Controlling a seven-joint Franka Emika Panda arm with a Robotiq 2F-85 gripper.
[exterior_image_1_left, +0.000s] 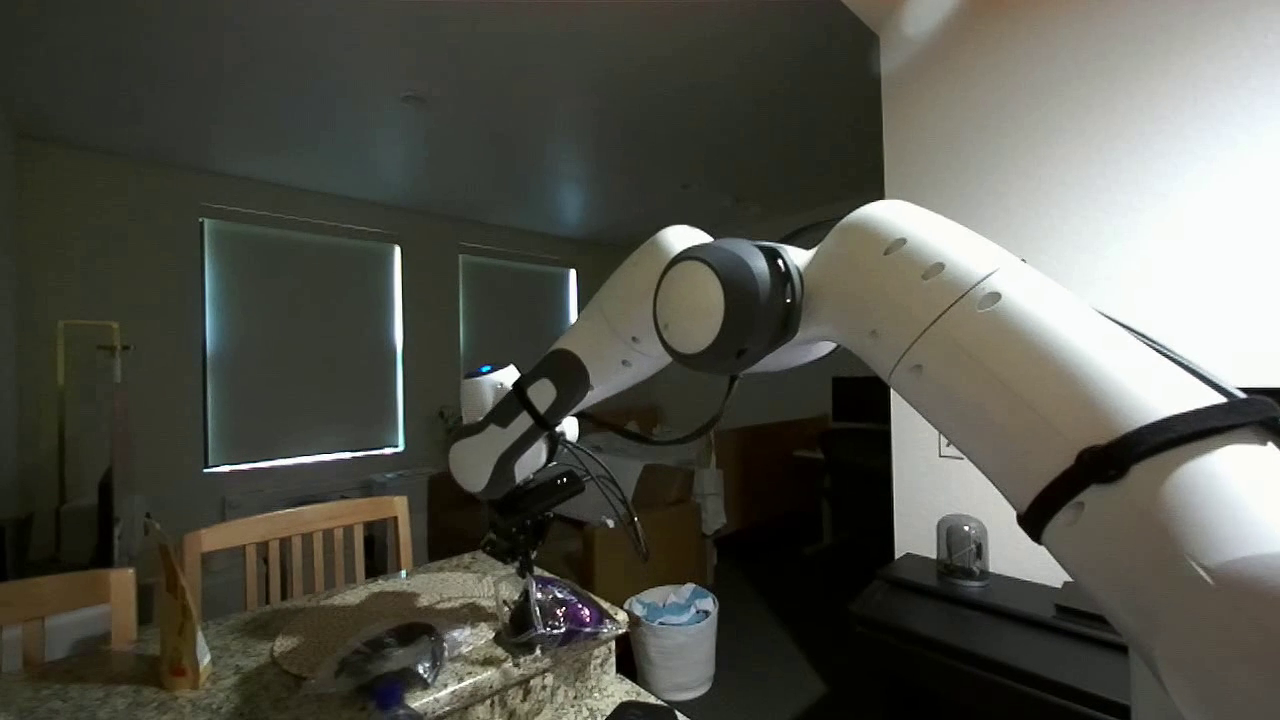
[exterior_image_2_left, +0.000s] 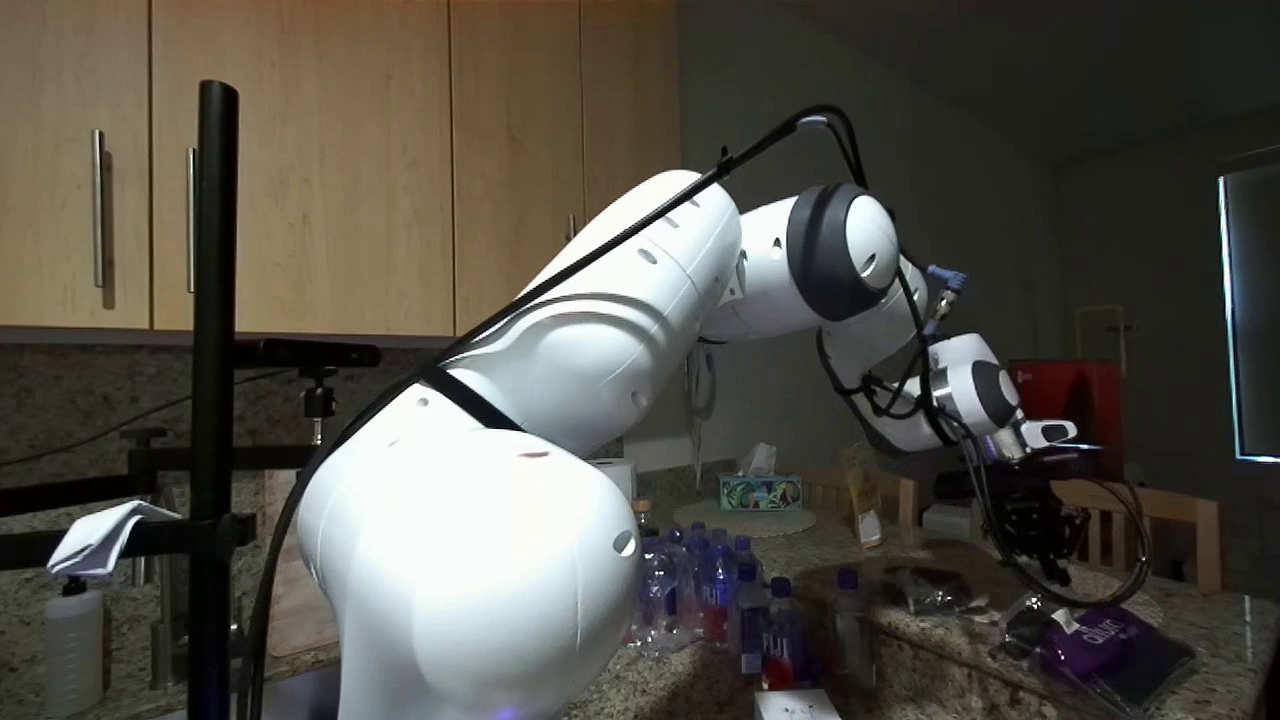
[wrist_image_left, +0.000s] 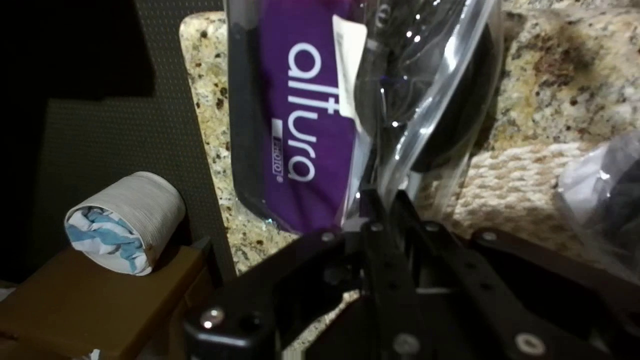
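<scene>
A clear plastic bag with a purple altura-labelled package (wrist_image_left: 312, 114) and dark items inside fills the top of the wrist view. My gripper is shut on a fold of this bag's clear plastic. In the first exterior view the purple bag (exterior_image_1_left: 566, 608) hangs below the gripper (exterior_image_1_left: 524, 566) at the counter's end corner. The second exterior view shows the bag (exterior_image_2_left: 1098, 642) beneath the gripper (exterior_image_2_left: 1056, 576), its label facing up. Whether the bag's underside touches the granite cannot be made out.
Another clear bag with dark contents (exterior_image_1_left: 396, 654) lies on the granite counter near a round woven mat (exterior_image_1_left: 318, 636). A white bin (exterior_image_1_left: 674, 654) stands on the floor past the counter's edge. Several bottles (exterior_image_2_left: 720, 588) crowd the counter beside the arm's base.
</scene>
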